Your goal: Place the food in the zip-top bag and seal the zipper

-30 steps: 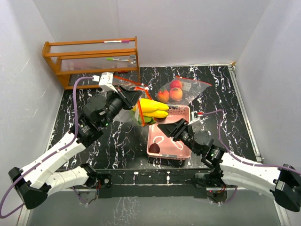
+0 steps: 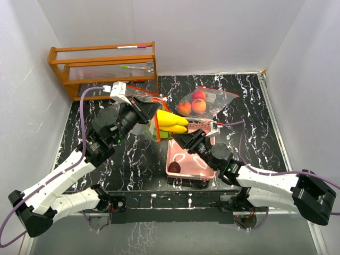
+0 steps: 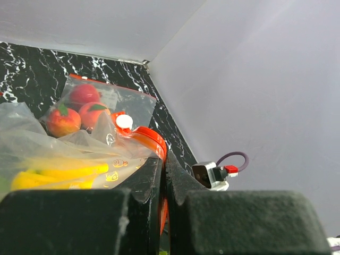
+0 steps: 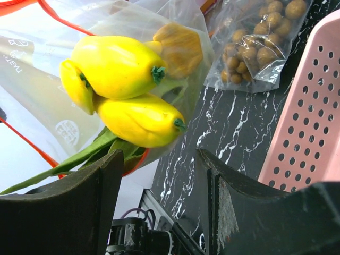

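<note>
My left gripper is shut on the red-zippered rim of an upright clear bag. The bag holds yellow plastic vegetables, with long green leaves low at its mouth. My right gripper stands open just in front of the bag's mouth, nothing between its fingers. A pink basket sits below, with a dark red item inside.
A bag with peaches lies at the back right. In the right wrist view, a bag of brown round items lies beside the basket. A wooden rack stands at back left. Walls enclose the dark table.
My right gripper has moved slightly left and up toward the yellow vegetables. My left gripper and the bag are nearly still.
</note>
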